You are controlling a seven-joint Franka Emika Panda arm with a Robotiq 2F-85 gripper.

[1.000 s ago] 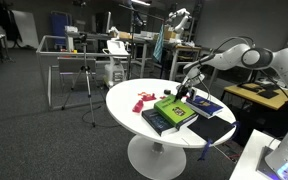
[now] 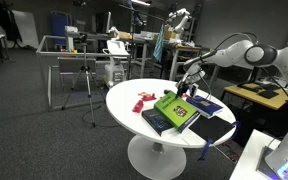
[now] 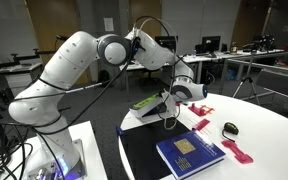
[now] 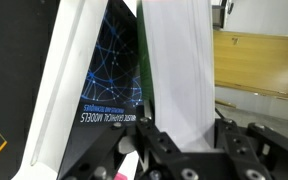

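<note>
A thick green book (image 2: 178,109) is tilted up on the round white table, and my gripper (image 2: 183,93) is shut on its raised edge. In the wrist view, the white page block of the green book (image 4: 176,70) runs up from between the fingers. Below and beside it lies a dark book (image 2: 157,122) with blue line art and "Graphical Models" lettering, partly covered by the green one. From the other side, the green book (image 3: 148,103) slants down away from the gripper (image 3: 167,99). Its lower end seems to rest near the dark book; exact contact is unclear.
A blue book (image 3: 190,154) lies flat on the table near a black mat. Small red items (image 2: 144,101) and a dark object (image 3: 230,130) are scattered toward the far side. The left edge of the white tabletop (image 2: 122,104) is bare.
The green book has gone from lying nearly flat to a steeper tilt, its held edge rising with my gripper. The other objects appear unmoved.
</note>
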